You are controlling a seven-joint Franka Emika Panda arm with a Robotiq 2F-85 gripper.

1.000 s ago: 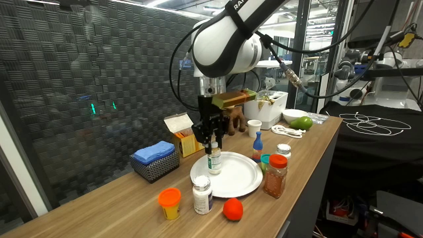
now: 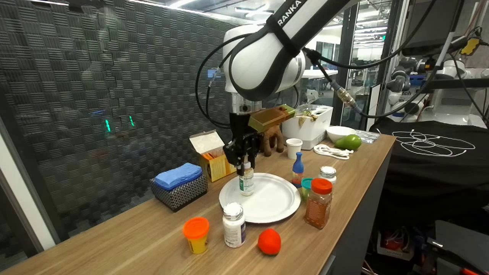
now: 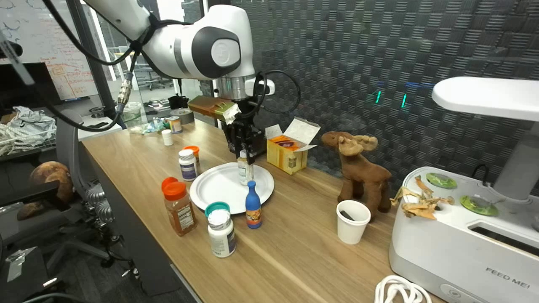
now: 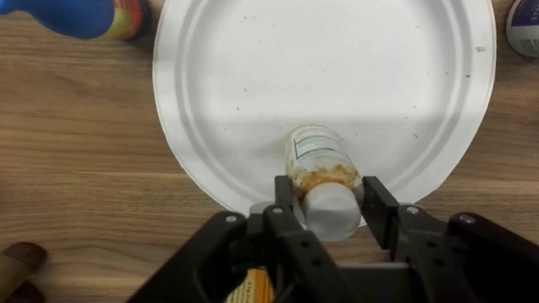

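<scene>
A small white-capped bottle [image 2: 246, 181] with a green-and-white label stands over the left part of a round white plate [image 2: 275, 199]. My gripper [image 2: 246, 167] reaches down from above, shut on the bottle near its cap. In the wrist view, one finger [image 4: 283, 191] lies on each side of the bottle's neck, and brown residue shows below the cap. The bottle's base appears to rest on the plate, well inside its rim.
Around the plate stand a white pill bottle [image 2: 234, 229], an orange-lidded tub [image 2: 197, 236], a red object [image 2: 269, 241], a spice jar [image 2: 318, 206] and a blue bottle [image 3: 253, 207]. An open yellow box [image 3: 286, 154] sits behind. The front-left tabletop is clear.
The plate and the bottle have shifted slightly together toward the back of the table, away from the first exterior camera. The arm has moved a little, with my gripper still on the bottle.
</scene>
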